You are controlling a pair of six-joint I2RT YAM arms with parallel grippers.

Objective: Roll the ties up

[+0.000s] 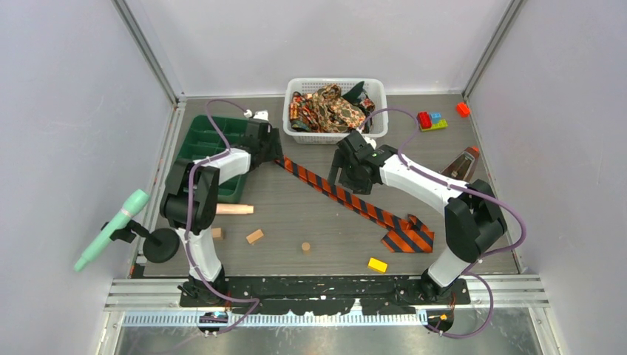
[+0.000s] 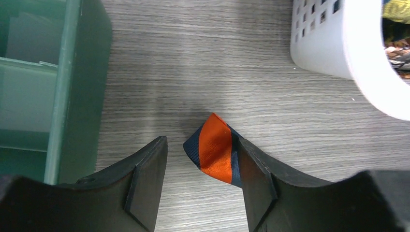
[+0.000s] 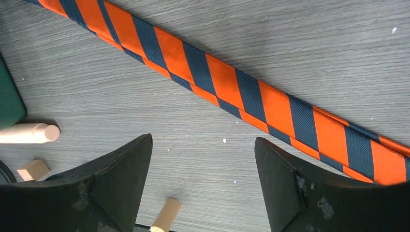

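Observation:
An orange and navy striped tie (image 1: 347, 203) lies stretched diagonally on the table, folded wide end at front right. My left gripper is part open around the tie's narrow end (image 2: 215, 147), which sits between its fingertips; whether both touch it I cannot tell. My right gripper stands open above the middle of the tie, nothing between its fingers.
A white basket (image 1: 336, 137) of ties stands at the back, a green compartment box (image 1: 200, 148) left. Loose wooden blocks (image 1: 254, 236), a yellow block (image 1: 377, 264) and toy bricks (image 1: 432, 122) lie around. The front middle is fairly clear.

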